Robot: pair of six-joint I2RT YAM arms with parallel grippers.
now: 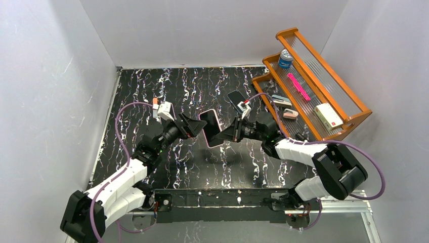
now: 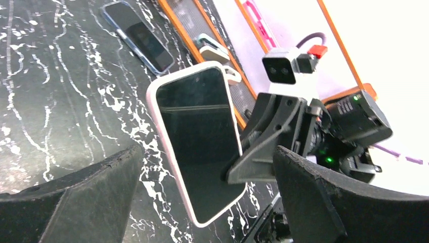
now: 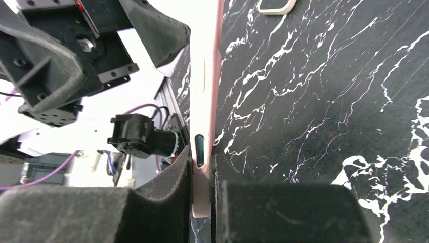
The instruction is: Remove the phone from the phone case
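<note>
A black-screened phone (image 2: 200, 136) sits in a pink case (image 2: 167, 132), held up off the table in the middle of the top view. My right gripper is shut on the cased phone by its side edge; the pink edge with a cut-out slot runs up between its fingers. To the left, my left gripper (image 1: 199, 129) stands open, its fingers (image 2: 96, 195) apart and empty. In the left wrist view the cased phone shows beyond those fingers, face toward that camera. The back of the case is hidden there.
Another phone (image 2: 139, 36) lies flat on the black marbled table near the wooden shelf (image 1: 303, 81), which holds staplers (image 1: 281, 101), a pink item (image 1: 298, 87), a blue jar (image 1: 285, 59) and a box (image 1: 328, 116). An orange-ended item (image 1: 155, 102) lies behind the left arm.
</note>
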